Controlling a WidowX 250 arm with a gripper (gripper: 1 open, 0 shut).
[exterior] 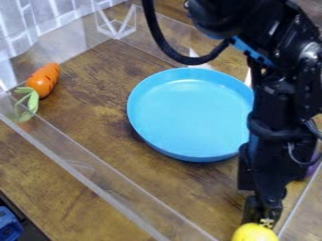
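My black gripper point(262, 209) reaches down at the right side of the camera view, its lower end just above a round yellow object point(254, 232) at the bottom edge, partly cut off by the frame. Whether the fingers touch it is unclear. A blue plate point(189, 113) lies in the middle of the wooden surface, left of the arm. A carrot point(44, 77) with a green top lies at the far left.
Clear plastic walls border the surface along the left and back. A purple object is mostly hidden behind the arm at the right. Bare wood point(88, 113) is free left of the plate.
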